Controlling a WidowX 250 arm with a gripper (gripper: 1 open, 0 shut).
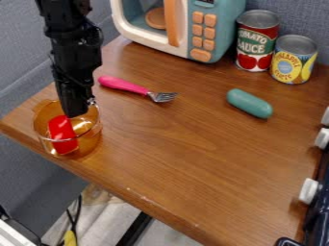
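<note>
My black gripper hangs from the upper left, its tip down at the rim of an amber glass bowl near the table's left edge. A red object is in the bowl, just below the gripper. I cannot tell whether the fingers are open or shut. A pink-handled fork lies behind the bowl, and a teal oblong object lies on the right.
A toy microwave stands at the back, with a red can and a yellow can to its right. A dark appliance lines the right edge. The table's middle is clear.
</note>
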